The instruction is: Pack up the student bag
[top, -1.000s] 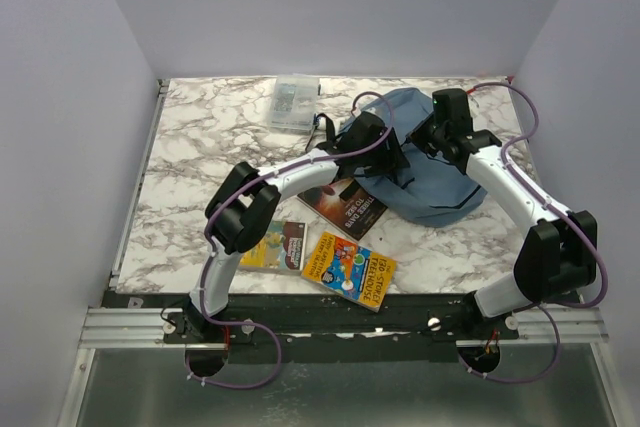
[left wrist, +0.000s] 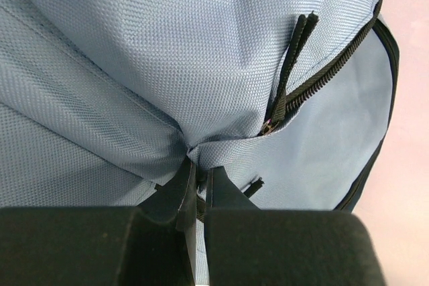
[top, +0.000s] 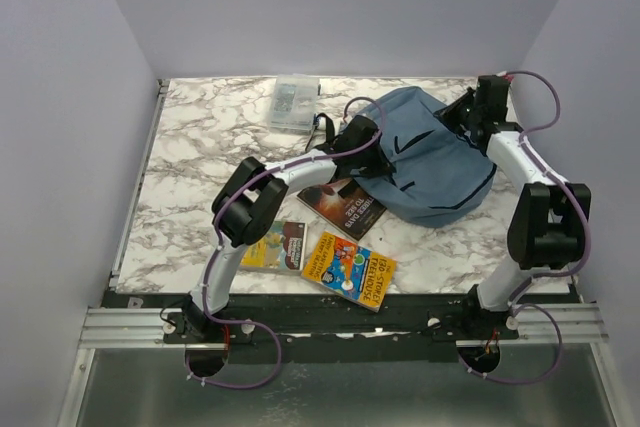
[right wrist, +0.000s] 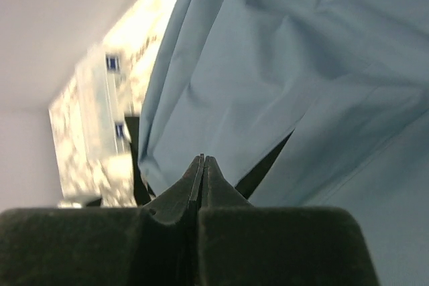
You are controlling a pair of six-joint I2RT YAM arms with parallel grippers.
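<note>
The grey-blue bag (top: 430, 187) lies open on the marble table, its zips showing in the left wrist view. My left gripper is shut on a fold of the bag fabric beside a zip. My right gripper is shut above the bag's upper right part, with nothing seen between its fingers. Three books lie by the bag: a dark one (top: 340, 207), a yellow-brown one (top: 275, 247) and a yellow one (top: 348, 272).
A clear plastic case (top: 293, 102) lies at the back, left of the bag. The left part of the marble table (top: 180, 177) is clear.
My right gripper has moved to the right, away from the middle of the bag. My left gripper has shifted slightly left.
</note>
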